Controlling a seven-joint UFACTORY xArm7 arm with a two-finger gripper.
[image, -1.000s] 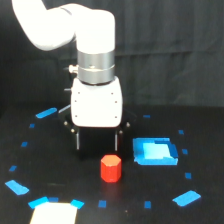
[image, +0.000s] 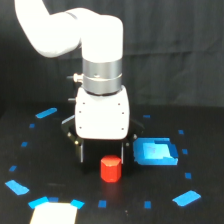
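A red block (image: 110, 170) with a many-sided front stands on the black table, near the lower middle of the camera view. Just above and behind it hangs my white gripper (image: 103, 158), pointing down. Its fingers are wide apart, one dark finger on the left of the block and one on the right. Nothing appears gripped. How far the fingertips are from the block in depth is hard to tell.
To the right sits a shallow blue tray (image: 144, 160) with a pale patch inside. A cream piece (image: 54, 213) with blue behind it lies at the bottom left edge. Small blue squares and strips mark the dark tabletop, which is otherwise clear.
The arm has come down and slightly to the right, bringing the gripper closer to the red block. The block and the tray have stayed in place.
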